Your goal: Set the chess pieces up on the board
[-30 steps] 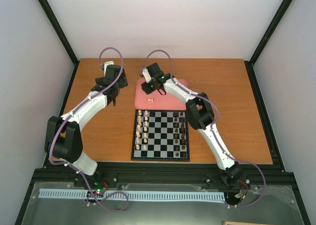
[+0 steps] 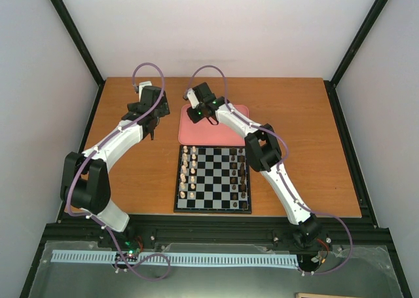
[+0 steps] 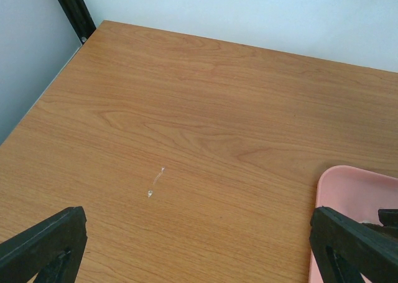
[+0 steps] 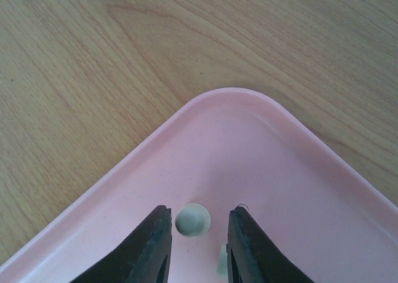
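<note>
The chessboard (image 2: 213,180) carries pale pieces (image 2: 188,172) in two columns on its left and dark pieces (image 2: 238,178) on its right. Behind it lies a pink tray (image 2: 224,136). My right gripper is over that tray, its fingers partly apart. A piece's round pale grey-green base (image 4: 193,220) shows in the gap, close to the left finger (image 4: 160,233) and clear of the right one. Another pale patch (image 4: 222,262) is partly covered by the right finger. My left gripper stands wide open, nothing between its fingers, above bare table left of the tray.
The wooden table (image 2: 301,141) is bare on the right and at the back left. A dark part of the right gripper juts into the left wrist view's right edge. Purple cables arch over both arms.
A small pale piece in the tray's front left has shifted back toward my right gripper and is now hidden from above. The right gripper has edged slightly left. The left arm has stayed put.
</note>
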